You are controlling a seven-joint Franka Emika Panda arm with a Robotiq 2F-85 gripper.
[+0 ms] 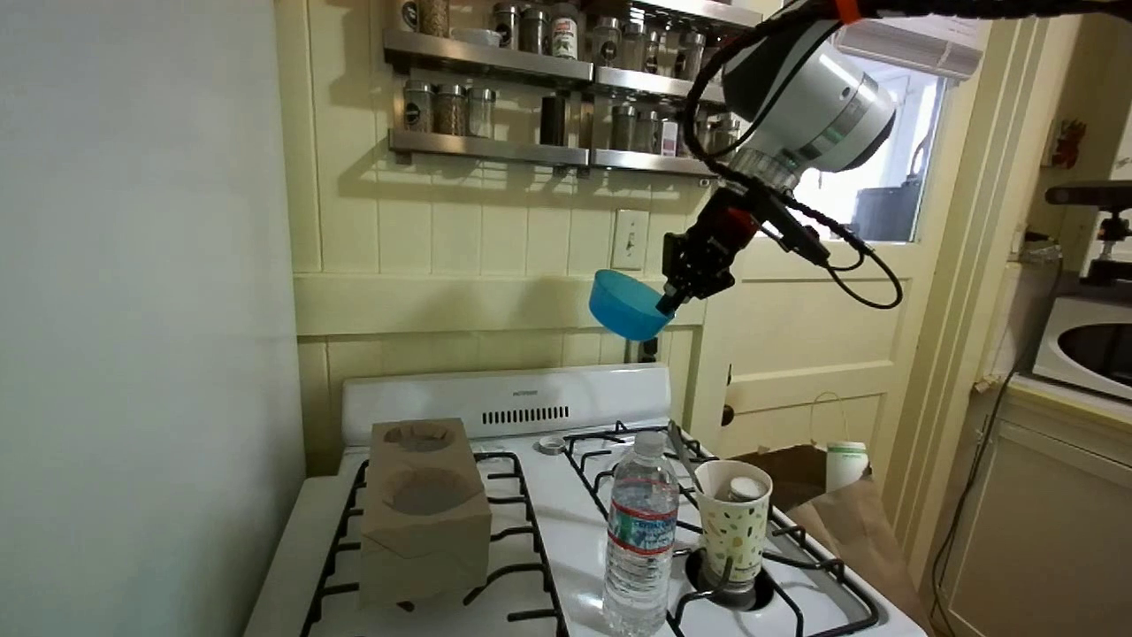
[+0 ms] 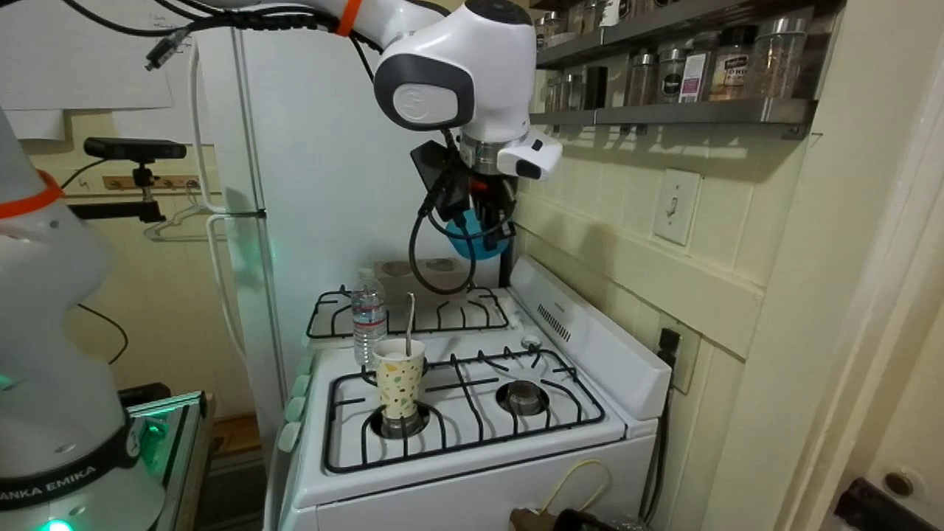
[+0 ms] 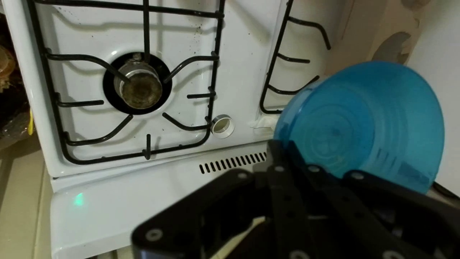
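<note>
A blue translucent bowl (image 1: 623, 304) hangs in the air above the stove's back panel, tilted, with my gripper (image 1: 668, 303) shut on its rim. In the wrist view the bowl (image 3: 366, 125) fills the right side and looks empty inside. The black fingers (image 3: 278, 157) pinch the rim at its near left edge. Seen from exterior view 2, the bowl (image 2: 478, 237) is partly hidden behind the gripper and a looping cable.
On the stove stand a water bottle (image 1: 639, 536), a patterned cup (image 1: 734, 520) with a utensil, and a cardboard box (image 1: 424, 515) with round holes. Spice shelves (image 1: 488, 143) hang above. The rear burner (image 3: 140, 88) near the cup is bare.
</note>
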